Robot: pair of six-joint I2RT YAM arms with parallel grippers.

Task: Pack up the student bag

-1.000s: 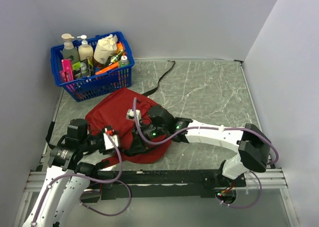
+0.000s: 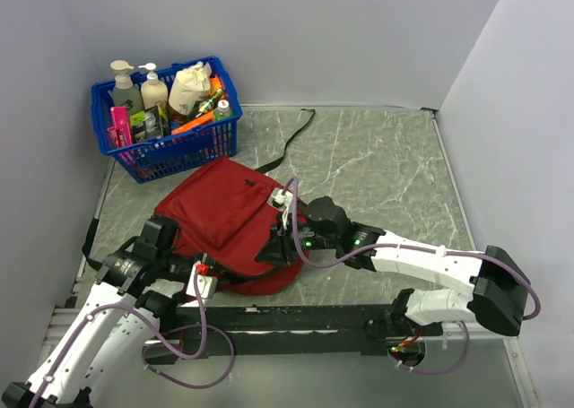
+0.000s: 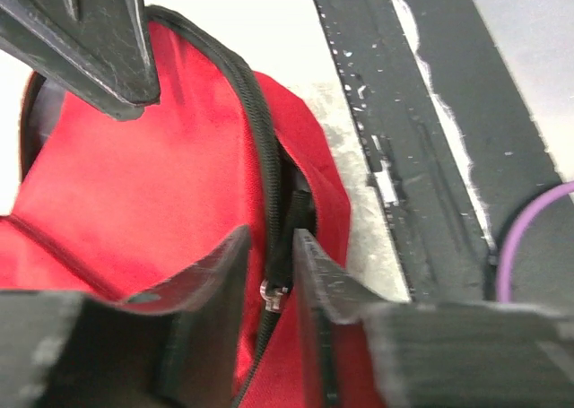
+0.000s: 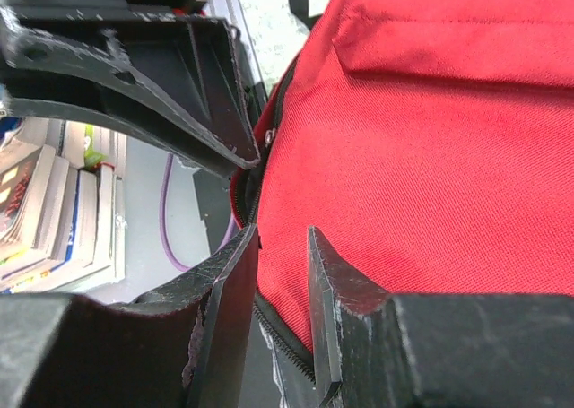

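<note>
The red bag (image 2: 226,212) lies flat on the marble table, its zipped edge toward the front. My left gripper is part open over that edge. A black zipper pull (image 3: 281,263) with a metal slider (image 3: 273,295) shows between its fingers, a gap on either side. My right gripper is also part open, above the bag's red front panel, and nothing appears gripped in it. The black zipper (image 4: 282,334) runs along the edge just beneath. Each wrist view shows part of the other gripper at upper left. The bag's inside is hidden.
A blue basket (image 2: 172,156) full of bottles and packages stands behind the bag at the back left. Black straps (image 2: 291,145) trail off the bag. The table's right half (image 2: 395,170) is clear behind my right arm. Several books (image 4: 67,206) show below the table edge.
My right gripper has moved right along the bag's front, away from the left gripper. The left arm has shifted slightly forward and tilted. Bag and basket stay in place.
</note>
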